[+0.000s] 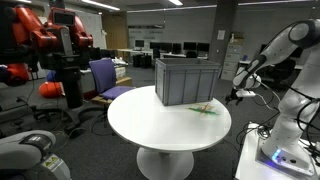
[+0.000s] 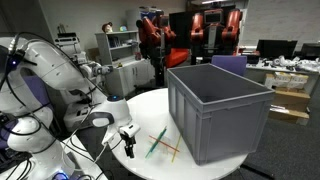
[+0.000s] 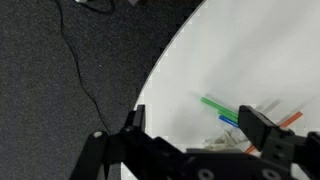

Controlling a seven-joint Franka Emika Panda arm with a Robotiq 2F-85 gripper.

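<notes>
Several thin pens lie on the round white table near the large grey bin. In the wrist view a green pen, a blue pen and an orange pen show at the lower right, partly hidden by a finger. From the second exterior view, the green pen lies among reddish and orange ones. My gripper stands open, nothing between its fingers. It hangs by the table's edge, to one side of the pens, as the second exterior view shows.
The tall grey bin stands on the white table, right beside the pens. Much of the tabletop away from the bin is bare. Dark carpet with a black cable lies beyond the table edge.
</notes>
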